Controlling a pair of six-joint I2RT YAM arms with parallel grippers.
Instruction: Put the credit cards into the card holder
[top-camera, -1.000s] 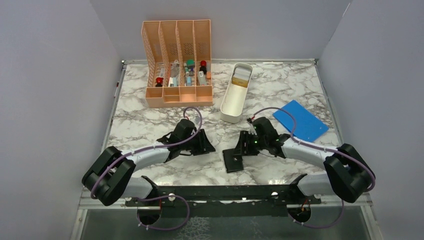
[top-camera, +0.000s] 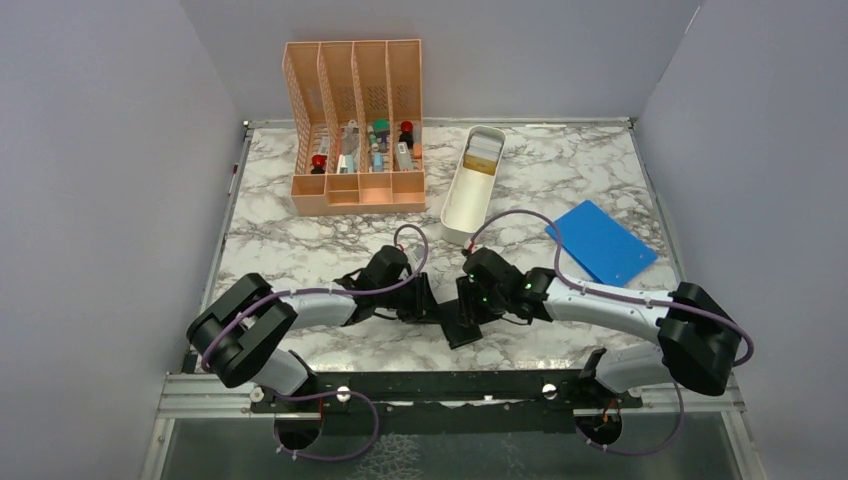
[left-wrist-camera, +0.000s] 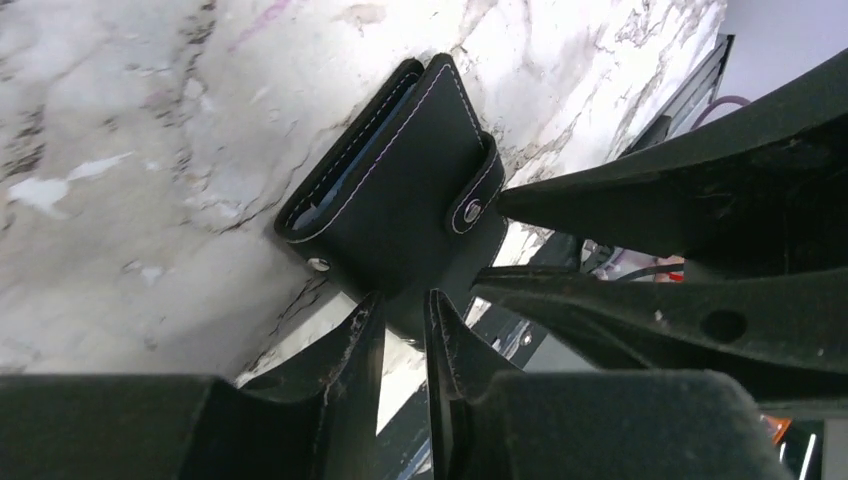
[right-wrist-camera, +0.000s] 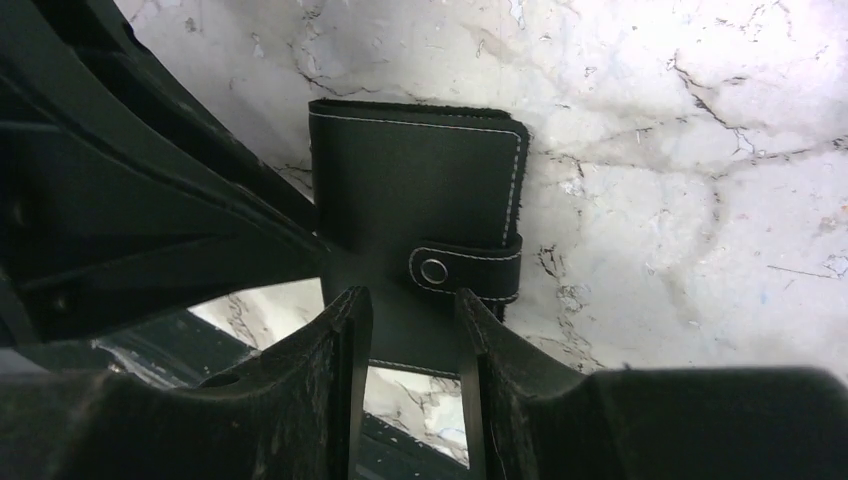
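Observation:
The black card holder (top-camera: 462, 334) lies on the table between my grippers, its snap strap (right-wrist-camera: 468, 270) fastened across the edge. A bluish edge (left-wrist-camera: 345, 190) shows between its layers in the left wrist view. My left gripper (top-camera: 434, 311) is at its left side, part open with a narrow gap. Over the strap side is my right gripper, open more widely, with the holder's face visible between its fingertips. Whether either one touches the holder cannot be told. Yellowish and pale card-like pieces (top-camera: 481, 163) lie in the white bin's far end.
Behind the arms stands the long white bin (top-camera: 464, 212). A peach divided organizer (top-camera: 360, 203) with small items is at back left. The blue sheet (top-camera: 603, 242) lies at right. My two grippers are very close together.
The holder has slid slightly left. Compared with about a second ago, my left gripper is farther right, at the holder, and my right gripper is farther left.

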